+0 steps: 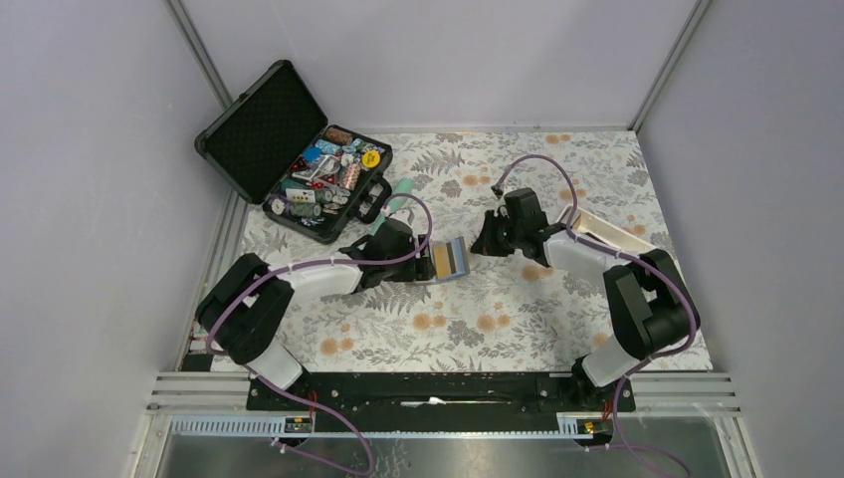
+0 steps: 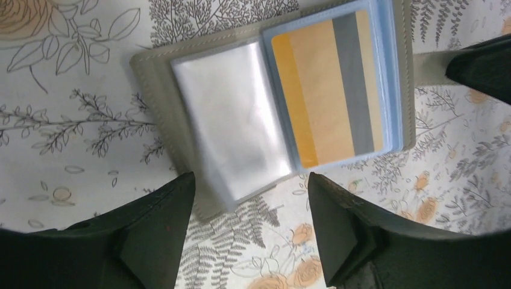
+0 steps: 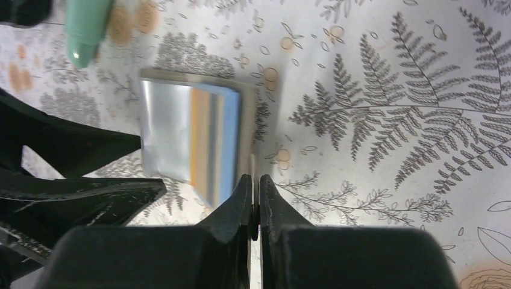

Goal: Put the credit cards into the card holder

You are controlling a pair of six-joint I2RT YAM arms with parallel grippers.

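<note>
The card holder (image 2: pixel 159 141) lies spread on the cloth, with a clear sleeve (image 2: pixel 232 108) on its left half. On its right half is a stack of pale-blue-edged sleeves with yellow, beige and grey bands (image 2: pixel 331 90). My right gripper is shut on a thin beige tab (image 2: pixel 435 67) at the holder's right edge. Over the holder's left, near side, my left gripper is partly open, with no card between its fingers. No loose credit card can be made out clearly.
A green object (image 3: pixel 88 27) lies beyond the holder. At the far left stands an open black case (image 1: pixel 328 184) full of small items. A pale box (image 1: pixel 612 231) sits behind the right arm. Cloth in front of the holder is clear.
</note>
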